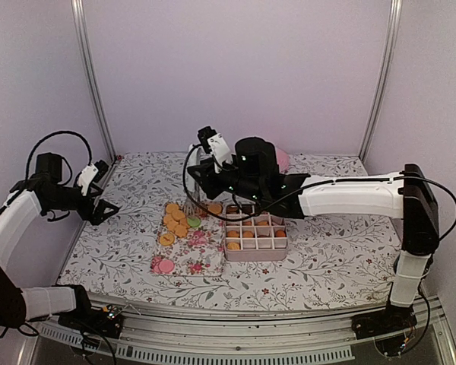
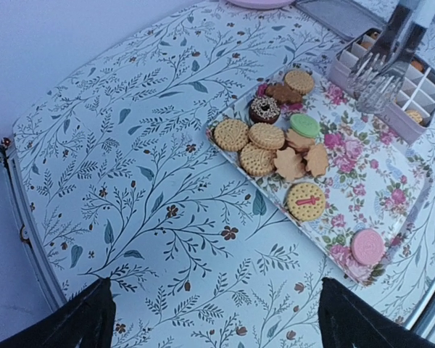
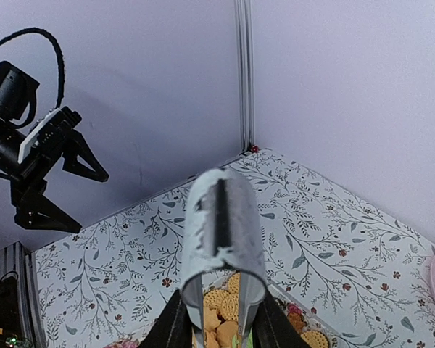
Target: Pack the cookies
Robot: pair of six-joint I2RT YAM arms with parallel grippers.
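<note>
Cookies lie on a floral tray (image 1: 182, 262): round biscuits (image 2: 230, 134), a chocolate donut (image 2: 264, 109), a green cookie (image 2: 304, 125), leaf-shaped ones and a pink one (image 2: 367, 246). A compartment box (image 1: 255, 252) right of the tray holds some cookies. My right gripper (image 1: 197, 171), carrying metal tongs, is above the tray's back part; the tong tips appear empty in the left wrist view, and how far the fingers are open is unclear. My left gripper (image 1: 102, 198) stands open and empty at the left, away from the tray.
A pink plate (image 2: 259, 3) lies at the back, partly behind the right arm. The table is clear left of the tray and at the front. Walls bound the table at the back and sides.
</note>
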